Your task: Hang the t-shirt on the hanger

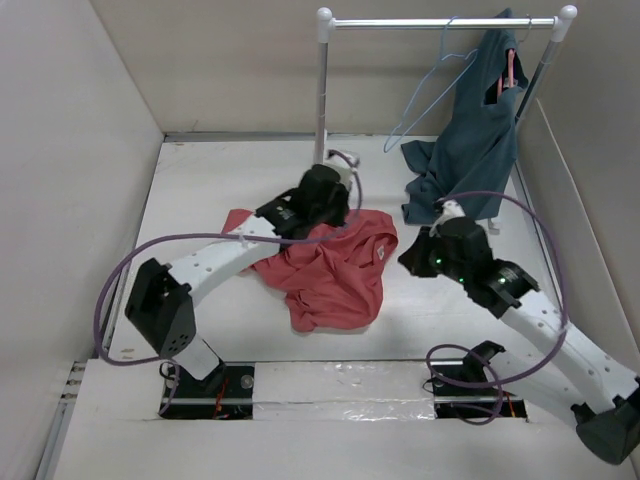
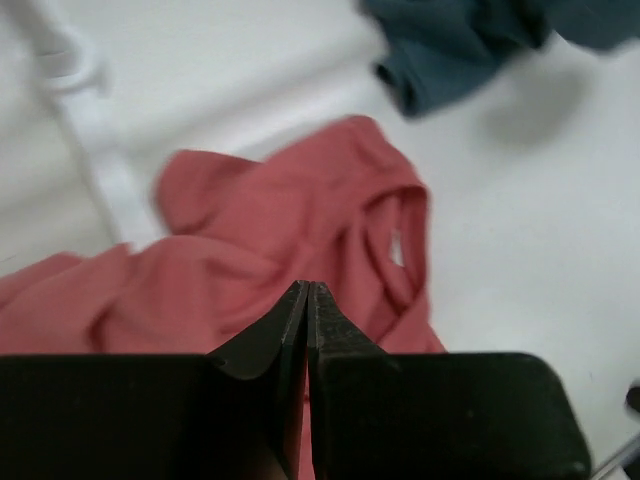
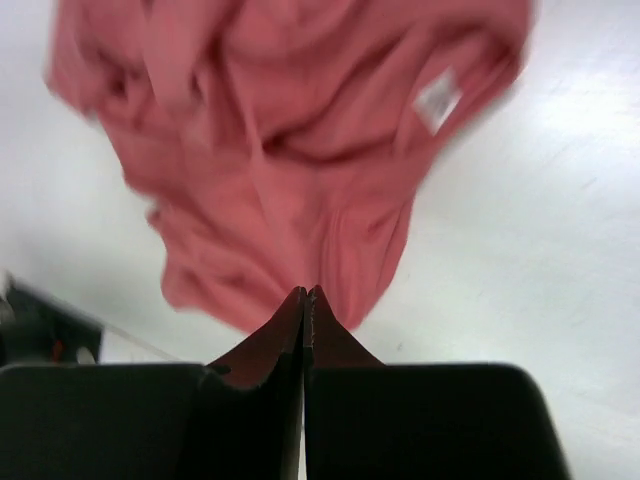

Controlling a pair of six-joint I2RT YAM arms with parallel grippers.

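A red T-shirt lies crumpled on the white floor below the rack, seen also as red cloth in the left wrist view. My left gripper hangs above its upper part, shut, with nothing visible between the fingers. My right gripper is over bare floor just right of the shirt, shut and empty; in the right wrist view the shirt fills the area beyond its fingertips. An empty blue hanger hangs on the rail.
A metal rail on white posts spans the back. A dark teal garment hangs at its right end and trails onto the floor. Grey walls close both sides; some bare floor lies left and right of the shirt.
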